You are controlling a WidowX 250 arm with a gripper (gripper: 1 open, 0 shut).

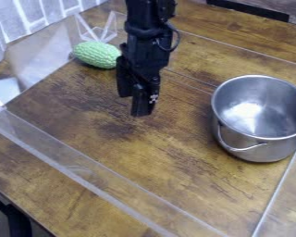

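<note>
My black gripper [141, 91] hangs over the middle of the wooden table, pointing down, with the arm rising behind it to the top of the view. I cannot tell whether its fingers are open or shut. A pale green, bumpy vegetable-like object [96, 54] lies at the back left, left of the arm. A steel pot [262, 118] with a handle stands at the right, apart from the gripper.
Clear plastic walls [77, 167] edge the work area on the left and right. A white cloth [21, 23] is at the top left. The front and middle of the wooden surface are bare.
</note>
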